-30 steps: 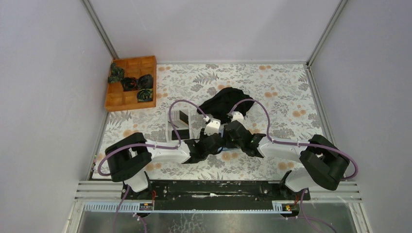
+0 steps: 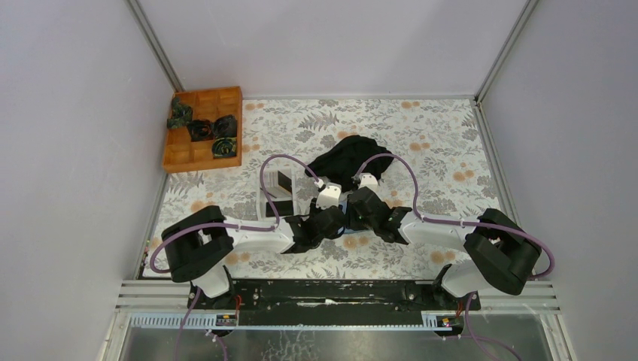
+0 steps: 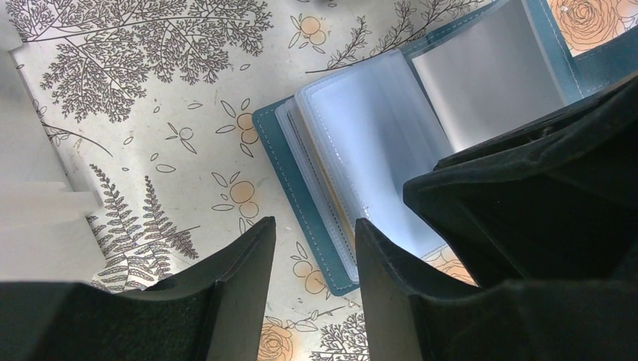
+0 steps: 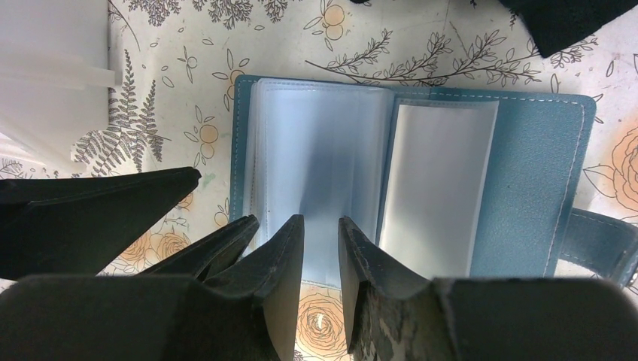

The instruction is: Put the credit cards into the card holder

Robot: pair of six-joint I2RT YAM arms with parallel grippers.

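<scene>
A teal card holder (image 4: 530, 180) lies open on the table, with a stack of clear plastic sleeves (image 3: 376, 135) on one half and a white panel (image 4: 436, 180) on the other. My left gripper is at the sleeves' outer edge, fingers part open, with nothing visible held. My right gripper is over the lower part of the sleeves, fingers part open and empty. The two grippers are very close together, each intruding into the other's wrist view. In the top view both arms hide most of the holder. I cannot make out any separate card.
A white divided tray (image 2: 263, 192) stands just left of the holder. A black cloth (image 2: 346, 154) lies behind it. An orange compartment box (image 2: 180, 154) with dark items sits at the back left. The table's right side is clear.
</scene>
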